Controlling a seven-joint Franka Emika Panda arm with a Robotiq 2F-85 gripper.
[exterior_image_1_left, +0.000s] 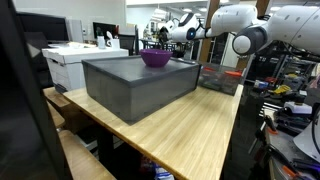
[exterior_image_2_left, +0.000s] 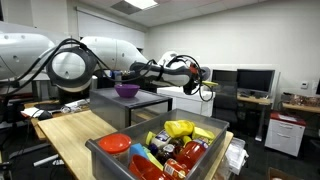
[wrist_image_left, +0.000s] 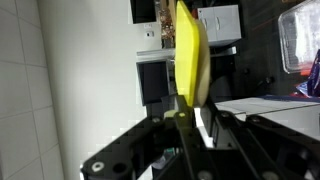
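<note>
A long yellow item (wrist_image_left: 187, 55), its lower end orange-tan, juts up from between the fingers in the wrist view; what it is exactly I cannot tell. My gripper is shut on it. In exterior view 2 the gripper (exterior_image_2_left: 204, 88) hangs high at the end of the outstretched arm, beyond the grey bin and well above it, with a bit of yellow at its tip. From exterior view 1 it appears small and far off, behind the purple bowl (exterior_image_1_left: 156, 58), and its fingers are hard to make out.
The bowl sits on a long grey box (exterior_image_1_left: 120, 98). A grey bin (exterior_image_2_left: 107, 163) holds yellow, red and blue toys and a red-lidded container (exterior_image_2_left: 114, 144). Bare wooden tabletop (exterior_image_1_left: 185, 135) lies in front. Monitors (exterior_image_2_left: 255, 79) and a white cabinet (exterior_image_2_left: 285, 133) stand at the back.
</note>
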